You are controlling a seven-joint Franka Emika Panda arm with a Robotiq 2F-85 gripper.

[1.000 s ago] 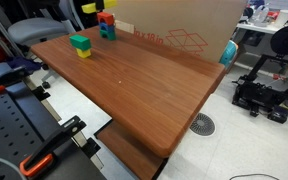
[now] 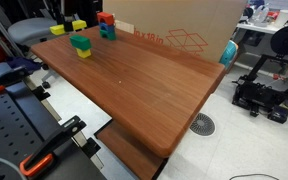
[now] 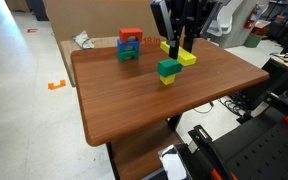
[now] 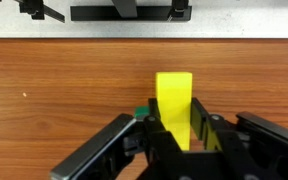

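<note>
A long yellow block [image 4: 174, 88] is gripped across its middle by my gripper, which is shut on it. In exterior view 2 the yellow block [image 3: 187, 58] hangs above the table, its middle hidden by my gripper [image 3: 175, 50]. Exterior view 1 shows both ends of the yellow block [image 2: 58, 29] on either side of the fingers. Close by stands a green block [image 2: 80, 42] on top of a smaller-looking yellow piece [image 2: 83, 53]. Only a bit of the green block [image 4: 142, 112] shows in the wrist view, left of the held block.
A red block [image 3: 131, 34] sits on a blue stack [image 3: 128, 47] farther back. Most of the wooden table [image 2: 149, 85] is bare. A large cardboard sheet [image 2: 174, 20] stands along its far side.
In exterior view 1 the held yellow block has moved left and down, from near the red block to beside the green one. The standing stacks have stayed put.
</note>
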